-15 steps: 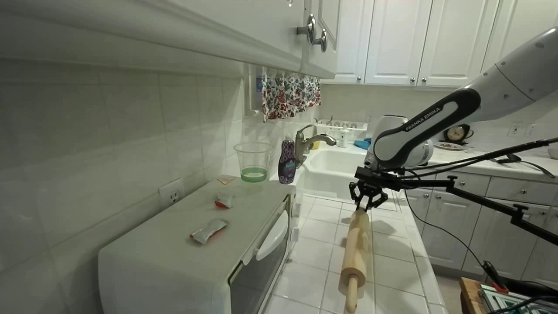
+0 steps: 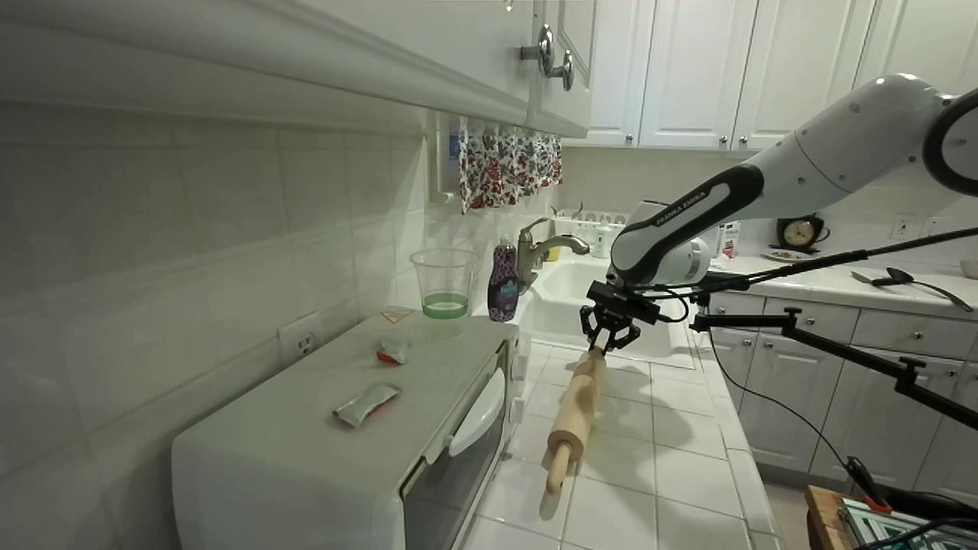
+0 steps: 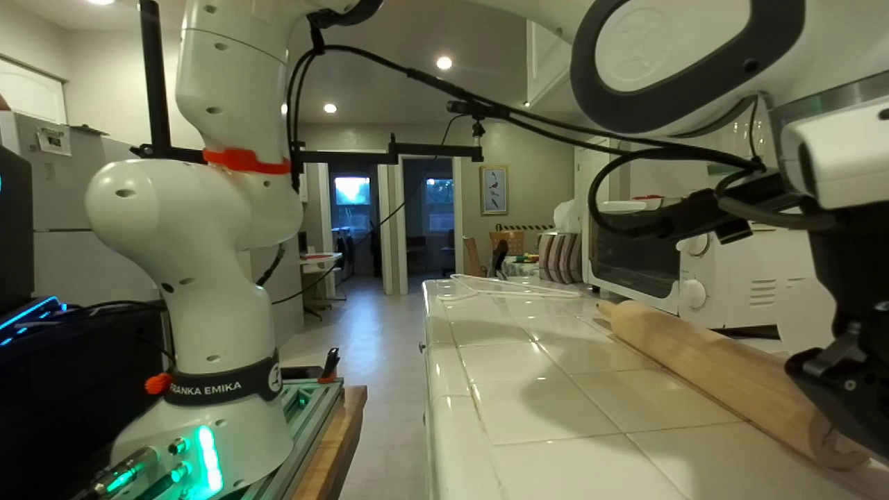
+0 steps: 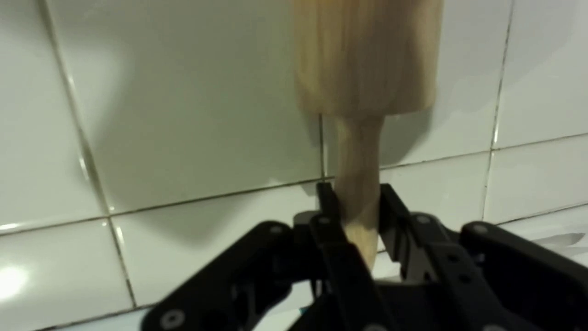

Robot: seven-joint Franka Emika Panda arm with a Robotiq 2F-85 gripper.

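Observation:
A wooden rolling pin [image 2: 578, 403] lies lengthwise along the white tiled counter, beside the toaster oven. My gripper is shut on the handle at its sink-side end, with one dark finger [image 4: 329, 205] on each side of the wood. In exterior view 2 the pin's barrel [image 3: 708, 362] runs diagonally toward the gripper, whose fingertips are partly cut off at the right edge. The far handle [image 2: 558, 467] points away from the arm and is free. Whether the pin rests fully on the tiles or is slightly raised I cannot tell.
The white toaster oven [image 2: 302, 431] borders the counter on the left, with small packets [image 2: 364, 404] and a clear cup [image 2: 445, 284] on top. A purple bottle [image 2: 503, 283] stands near the sink [image 2: 573, 293]. Bare tiles [image 2: 678, 440] lie to the pin's right.
The rolling pin and my gripper have moved left toward the toaster oven and a little toward the sink. The gripper keeps its hold on the handle.

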